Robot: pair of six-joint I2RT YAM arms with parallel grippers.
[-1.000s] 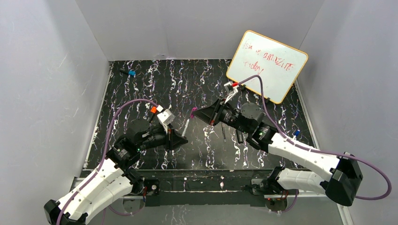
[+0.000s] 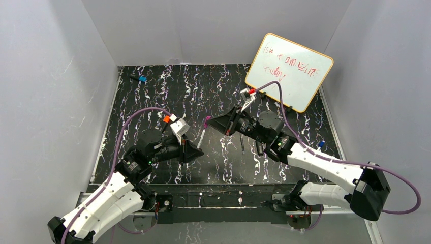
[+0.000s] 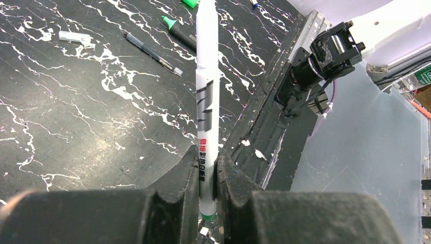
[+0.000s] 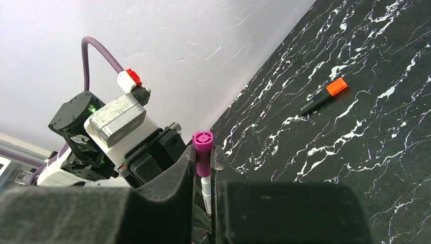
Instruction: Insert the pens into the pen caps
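My left gripper is shut on a white pen (image 3: 207,112), held pointing up toward the right gripper in the top view. My right gripper has a magenta cap (image 4: 203,142) between its fingers, directly in line with the white pen's upper end; whether the pen's tip is inside the cap is hard to tell. The cap also shows in the top view (image 2: 207,120).
An orange-capped marker (image 4: 324,96), a blue-capped marker (image 2: 138,79), a green marker (image 3: 178,33) and a grey pen (image 3: 152,53) lie on the marble table (image 2: 178,91). A whiteboard (image 2: 288,71) stands at back right.
My right gripper and the magenta cap have shifted very slightly leftward in the top view. The left arm looks unmoved.
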